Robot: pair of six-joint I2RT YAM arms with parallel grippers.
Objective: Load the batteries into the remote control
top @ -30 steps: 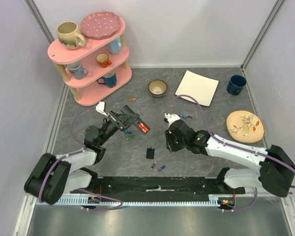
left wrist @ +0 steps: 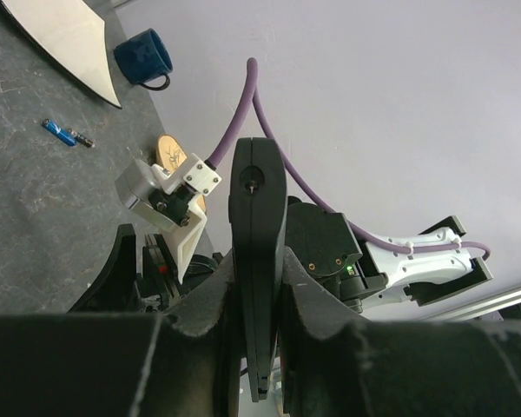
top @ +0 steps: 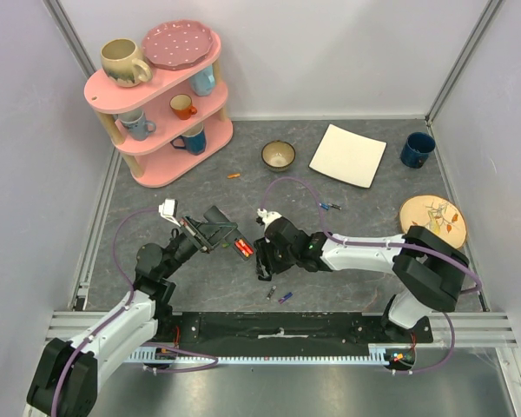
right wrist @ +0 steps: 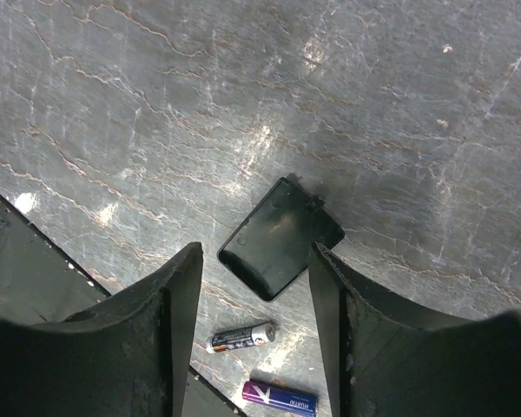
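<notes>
In the top view the remote (top: 220, 219) is held aloft at centre left, orange-red batteries showing in its open compartment; my left gripper (top: 208, 236) is shut on it, and it fills the middle of the left wrist view, edge on. My right gripper is open over the dark battery cover (right wrist: 280, 234), which lies on the table. Just below the cover lie a silver-and-black battery (right wrist: 240, 338) and a purple battery (right wrist: 278, 398).
Blue batteries (top: 328, 206) and an orange one (top: 234, 175) lie farther back. A bowl (top: 278, 155), white board (top: 347, 155), mug (top: 418, 148), wooden plate (top: 432, 221) and pink shelf (top: 169, 169) surround the work area.
My right gripper has moved left and is now over the battery cover. My left gripper with the remote has shifted slightly left and toward the front.
</notes>
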